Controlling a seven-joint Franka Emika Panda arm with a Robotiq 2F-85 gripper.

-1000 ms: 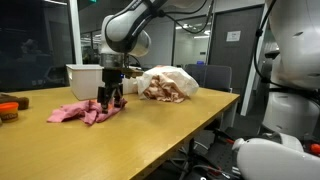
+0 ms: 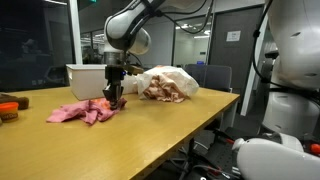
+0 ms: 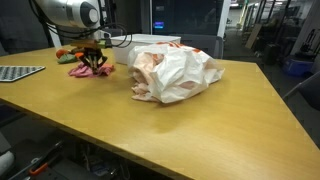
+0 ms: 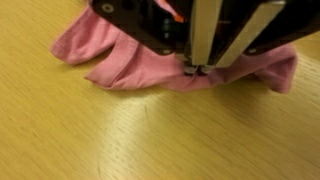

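Note:
A crumpled pink cloth (image 2: pixel 80 112) lies on the wooden table toward the far left, and in exterior view 2 the same cloth (image 3: pixel 84 71) is near the far end. My gripper (image 2: pixel 113 105) points down at the cloth's right part. From the wrist, the gripper shows its two fingertips close together over the pink cloth (image 4: pixel 150 68), shut on a bit of it. The exact pinched fold is hidden by the fingers. The rest of the cloth spreads over the table to both sides.
A large crumpled white bag (image 3: pixel 178 72) stands farther along the table, with a white box (image 2: pixel 88 80) behind the cloth. An orange-lidded tub and a dark brown object (image 2: pixel 10 105) sit at the left edge. The table's front (image 2: pixel 130 140) is clear.
My gripper has shifted slightly right and its tilt has changed a little. The cloth's right part looks slightly rearranged around it; its left end stays in place.

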